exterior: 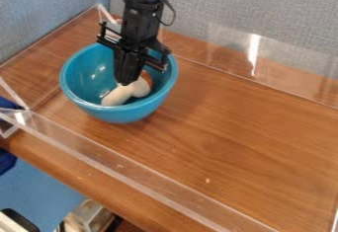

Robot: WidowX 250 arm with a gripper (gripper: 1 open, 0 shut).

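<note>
A blue bowl [82,88] stands on the wooden counter toward the back left. Inside it lie a pale, elongated item [121,93] and a small orange-brown piece behind that. My black gripper [128,76] reaches down into the bowl from above, its tips close over the pale item. Its fingers look shut, though whether they touch the item is hard to tell.
Bare wooden counter [238,152] fills the right and front. A grey wall runs along the back with a clear panel before it. At the left edge are a dark blue object and clear rails.
</note>
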